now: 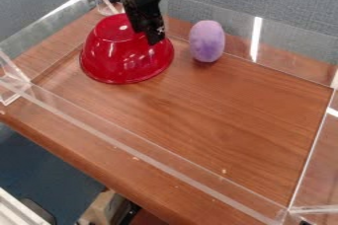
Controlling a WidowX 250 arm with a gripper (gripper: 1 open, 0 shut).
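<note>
A red bowl, turned bottom up, sits toward the back left of the wooden surface. My black gripper reaches down from the top over its upper right side, touching it or very close; whether the fingers are open or shut is unclear. A purple egg-shaped object stands upright to the right of the bowl, apart from it.
Clear plastic walls edge the wooden board. Its front and right middle are bare. A grey wall stands behind, with a blue floor at the lower left.
</note>
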